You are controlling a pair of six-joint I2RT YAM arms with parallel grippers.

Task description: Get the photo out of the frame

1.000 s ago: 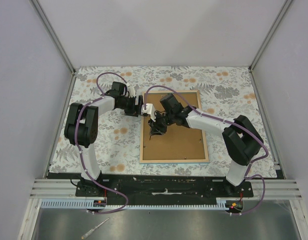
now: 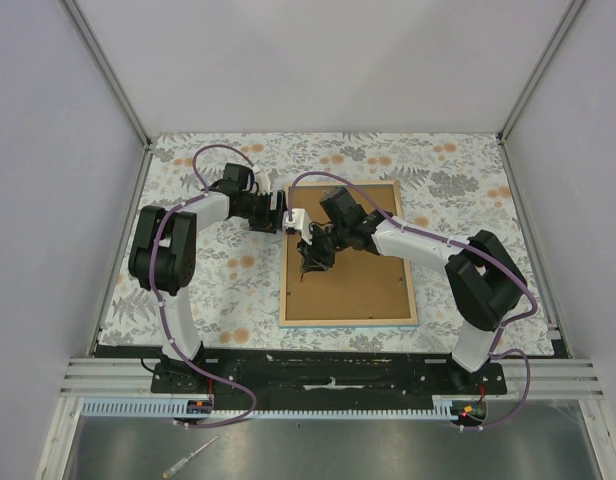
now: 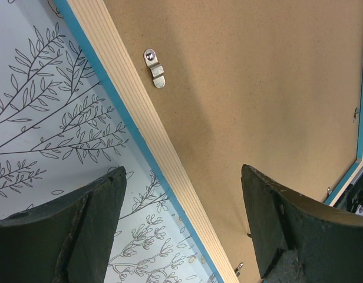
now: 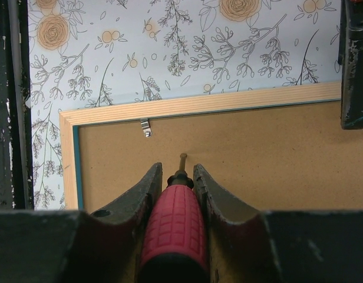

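The photo frame (image 2: 410, 285) lies face down, its brown backing board (image 2: 348, 297) showing inside pale wooden edges. In the left wrist view, a small metal clip (image 3: 154, 69) sits on the backing beside the long edge. Another clip (image 4: 145, 128) reaches from the edge onto the board in the right wrist view. My right gripper has its fingers around a red-handled screwdriver (image 4: 174, 224), whose thin shaft points toward the board; whether the tip touches cannot be told. Open and empty, my left gripper hangs above the frame's left edge. The photo itself is hidden.
A floral cloth (image 2: 223, 290) covers the table around the frame. Both arms come in from the near side, and a thin pen-like tool (image 2: 191, 456) lies beyond the table's near left edge. The lower right of the board is clear.
The screwdriver's shaft and the right gripper have shifted very slightly. My left arm and the frame stay where they were.
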